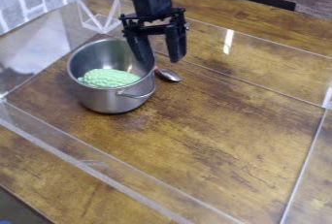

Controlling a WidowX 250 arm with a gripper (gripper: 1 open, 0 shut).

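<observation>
A steel pot (116,100) with a handle sits at the left of the wooden table, holding a pale green corn cob (107,77). My black gripper (155,53) hangs open over the pot's back right rim, fingers pointing down. Just right of the pot a metal spoon (169,75) lies on the table, partly hidden behind the pot and gripper.
Clear plastic walls border the wooden table (220,141) on the left, back and right. The middle and right of the table are clear. A grey brick-patterned wall with white lines stands at the back left.
</observation>
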